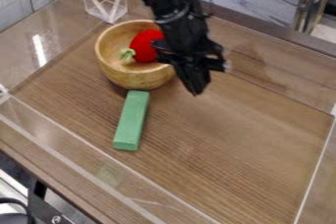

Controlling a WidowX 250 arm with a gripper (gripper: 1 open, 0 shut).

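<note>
The black robot arm comes down from the top centre, and its gripper (202,86) hangs over the table right of a wooden bowl (118,71). The gripper looks narrow at its tip, shut with nothing visible between its fingers. A red object (144,43) sits in the bowl, partly behind the arm. A green rectangular block (130,121) lies on the table below the bowl.
A clear wire-like or plastic holder (104,2) stands at the upper left. The wooden table (237,159) is bare at the right and front, with a raised edge at the back right.
</note>
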